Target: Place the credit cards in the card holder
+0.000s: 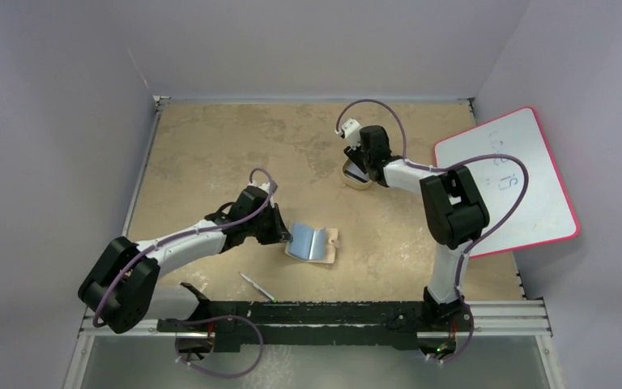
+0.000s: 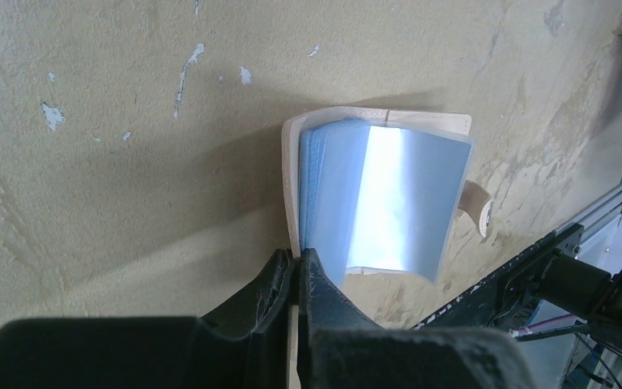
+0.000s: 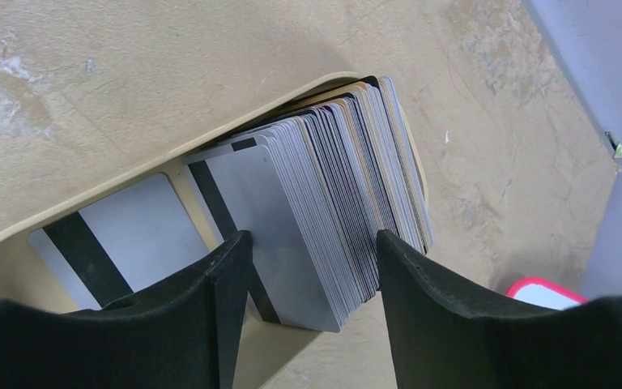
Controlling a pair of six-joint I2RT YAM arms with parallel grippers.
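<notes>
The card holder (image 2: pixel 385 203), a beige booklet with blue plastic sleeves, lies open at lower middle in the top view. My left gripper is shut at its left edge; whether it pinches the edge is hard to see. A beige box (image 3: pixel 113 182) holds a dense stack of credit cards (image 3: pixel 332 186) and a loose grey card with a black stripe (image 3: pixel 129 235). My right gripper is in the box, part open, its fingers against both sides of part of the stack.
A whiteboard (image 1: pixel 502 211) with a red rim lies at the right. A pen (image 1: pixel 255 285) lies near the front edge. The table's back left is clear.
</notes>
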